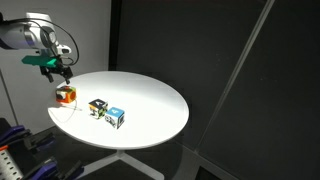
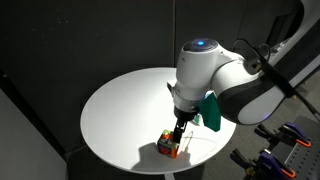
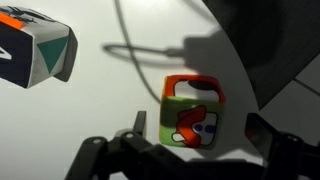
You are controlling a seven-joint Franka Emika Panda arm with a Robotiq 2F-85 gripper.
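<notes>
A picture cube in red, green and white (image 3: 190, 124) lies near the edge of the white round table (image 1: 150, 90); the same cube (image 1: 66, 94) is at the table's left in exterior view 1. My gripper (image 1: 58, 76) hangs above it, open. In the wrist view one finger (image 3: 140, 122) is left of the cube and the other right of it, with a gap on both sides. In exterior view 2 the cube (image 2: 168, 144) shows just below the arm.
Two more picture cubes sit on the table, a dark multicoloured one (image 1: 97, 109) and a blue-white one (image 1: 115, 117). The table's far and right parts are clear. The near cube is close to the table edge, with dark floor beyond.
</notes>
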